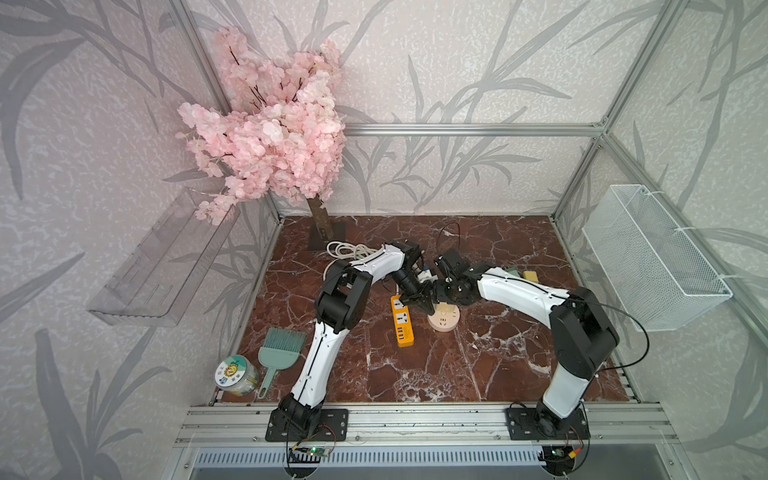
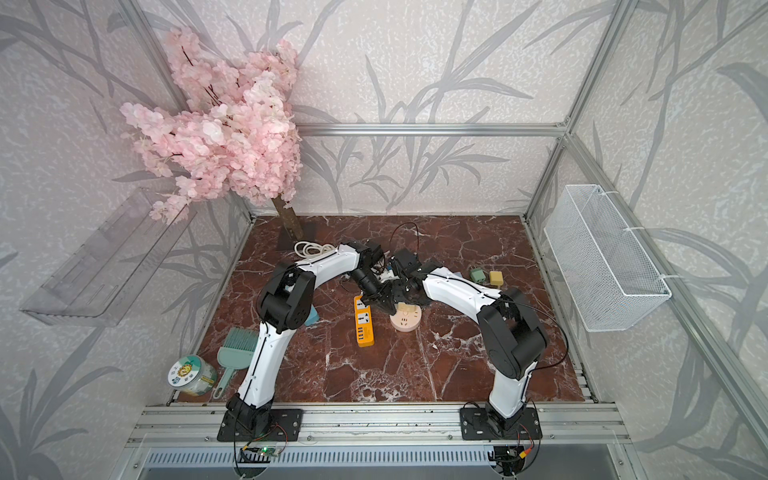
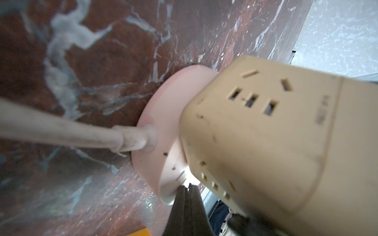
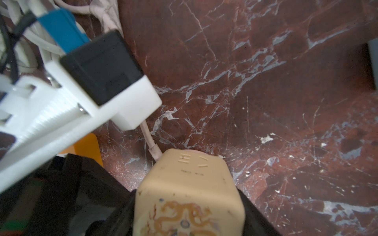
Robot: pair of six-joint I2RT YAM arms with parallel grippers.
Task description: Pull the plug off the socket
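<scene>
A beige cube plug (image 3: 259,137) covered in socket slots sits at the pink round socket (image 3: 169,102), which has a pale cord; whether they are joined I cannot tell. My left gripper is shut beside the socket's side, nothing showing between its fingers. My right gripper (image 1: 441,289) is around the cube, which fills the bottom of the right wrist view (image 4: 189,188); its fingertips are hidden, so whether it grips is unclear.
An orange power strip (image 1: 402,328) lies just left of the socket. White cables (image 1: 350,249) lie behind the left arm. A dustpan (image 1: 280,352) and a tub (image 1: 236,373) are at the front left. The front right table is fairly clear.
</scene>
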